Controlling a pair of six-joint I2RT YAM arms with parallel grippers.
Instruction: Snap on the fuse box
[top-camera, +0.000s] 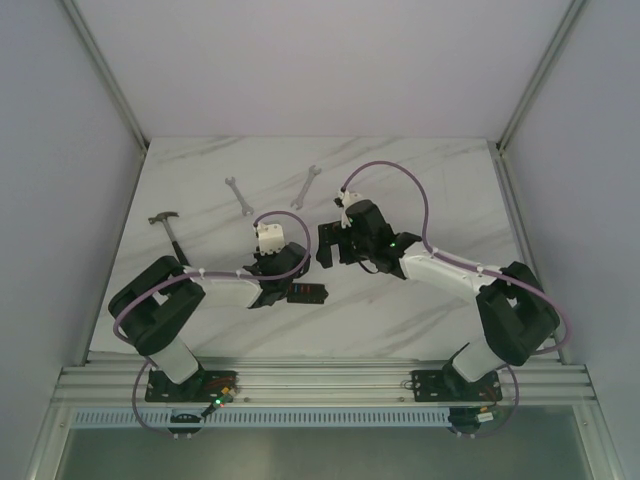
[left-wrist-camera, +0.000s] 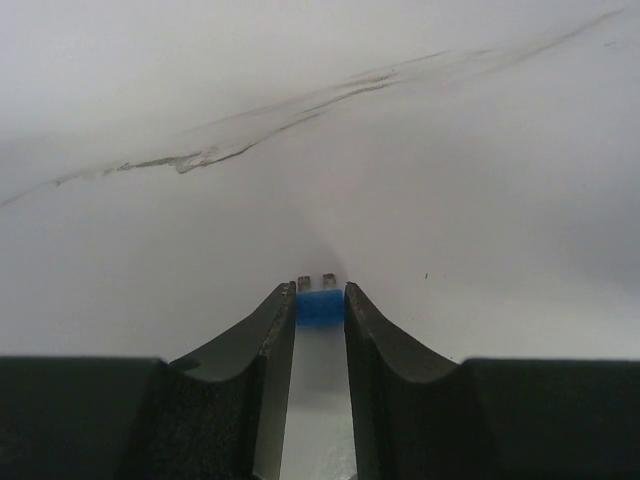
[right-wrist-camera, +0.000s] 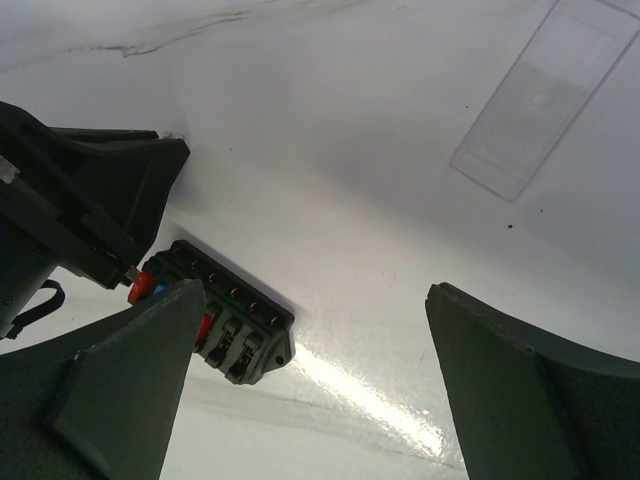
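The black fuse box (top-camera: 307, 293) lies on the marble table (top-camera: 420, 190) with red and blue fuses in it, seen also as the fuse box (right-wrist-camera: 245, 310) in the right wrist view. My left gripper holds a small blue fuse (left-wrist-camera: 320, 309) with two prongs between its fingertips, above the white surface. In the right wrist view the left gripper stands just above the fuse box's left end. My right gripper (top-camera: 330, 245) is open right of the fuse box, with nothing between its fingers.
Two wrenches (top-camera: 305, 189) lie at the back, and a hammer (top-camera: 172, 234) at the left. A clear flat rectangle (right-wrist-camera: 540, 105) lies in the right wrist view. The front right of the table is clear.
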